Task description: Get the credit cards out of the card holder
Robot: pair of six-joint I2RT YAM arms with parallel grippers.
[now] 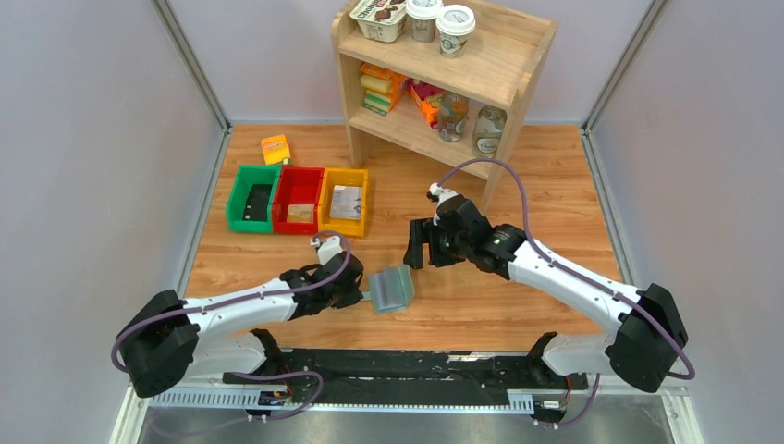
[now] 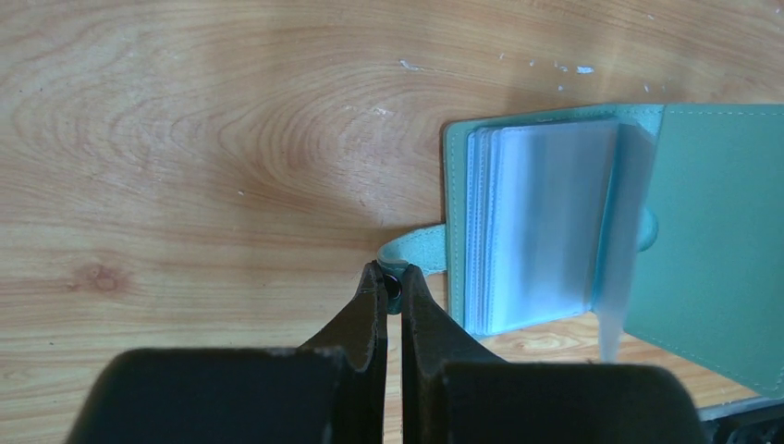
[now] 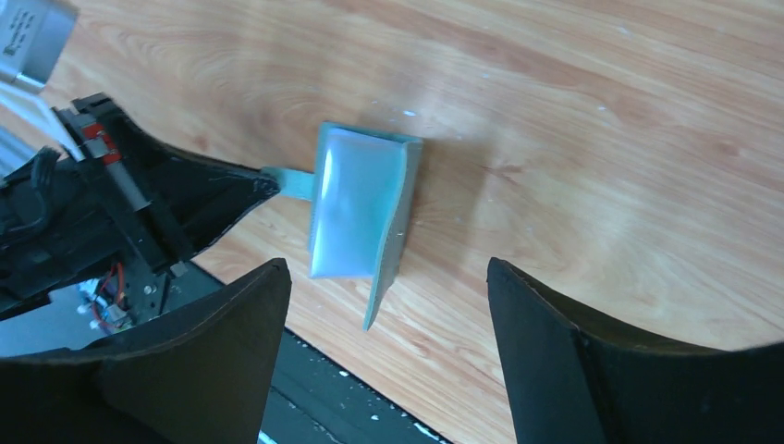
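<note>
The teal card holder (image 1: pixel 391 290) lies open on the wood floor, its clear sleeves on the left half and its cover (image 3: pixel 396 240) partly raised in the right wrist view. No cards can be made out. My left gripper is shut on the holder's teal strap (image 2: pixel 416 248), left of the sleeves. My right gripper is part open above and to the right of the holder, nothing between its fingers.
Green, red and yellow bins (image 1: pixel 298 178) stand at the back left, an orange packet (image 1: pixel 275 148) behind them. A wooden shelf (image 1: pixel 434 69) with cups and bottles is at the back. The floor right of the holder is clear.
</note>
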